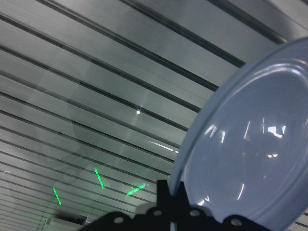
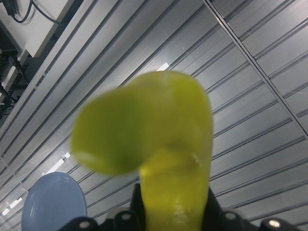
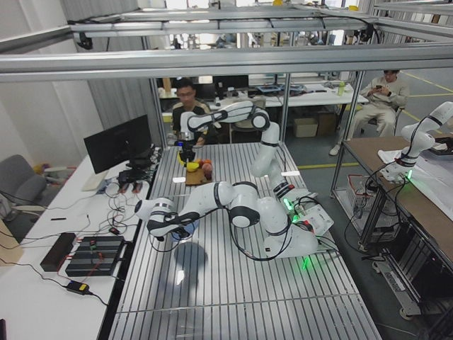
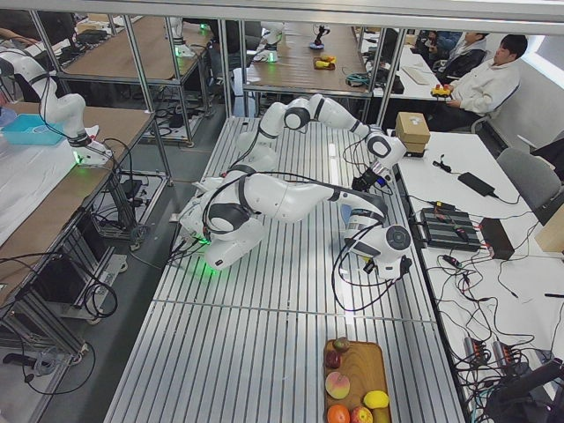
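Note:
My left gripper is shut on the rim of a blue plate (image 1: 245,144), which is tilted up along the right of the left wrist view. In the camera left view the plate is partly hidden under the near arm. My right gripper holds a yellow banana-like object (image 2: 178,115), blurred and filling the middle of the right wrist view; its fingers are mostly hidden behind it. The blue plate (image 2: 53,202) also shows at that view's lower left.
A wooden board (image 4: 370,361) with several fruits rests on the slatted metal table (image 4: 220,361). A white side desk with electronics and cables (image 3: 99,258) runs along one edge. The table's near part in the camera left view is clear.

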